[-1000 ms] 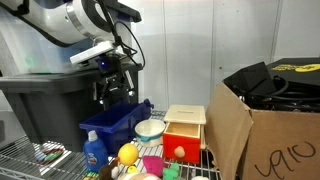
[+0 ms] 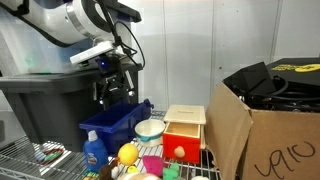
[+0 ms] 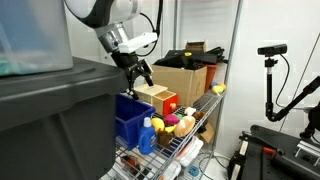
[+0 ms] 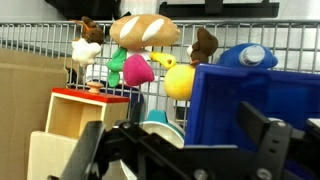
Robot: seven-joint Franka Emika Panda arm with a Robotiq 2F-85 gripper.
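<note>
My gripper [image 2: 114, 98] hangs above the blue bin [image 2: 115, 127], pointing down. In the wrist view its two dark fingers [image 4: 92, 146] stand wide apart, with nothing seen held between them. Beside the blue bin are a white-and-teal bowl [image 2: 150, 129] and an orange-and-white box [image 2: 182, 143] with an open compartment. A blue bottle [image 3: 146, 136] stands in front of the bin. Toy food lies on the wire rack: a yellow-orange ball [image 4: 179, 82], a pink piece [image 4: 138, 70], a bun [image 4: 145, 31] and a green figure [image 4: 116, 66]. The bin's visible inside looks empty.
An open cardboard box [image 2: 234, 135] borders the rack on the right. A large dark tote [image 2: 55, 105] stands on the left, and a white wall panel [image 2: 178, 60] rises behind. Bare rack wires [image 3: 160, 162] show toward the front left. Black items [image 2: 262, 85] lie behind the cardboard.
</note>
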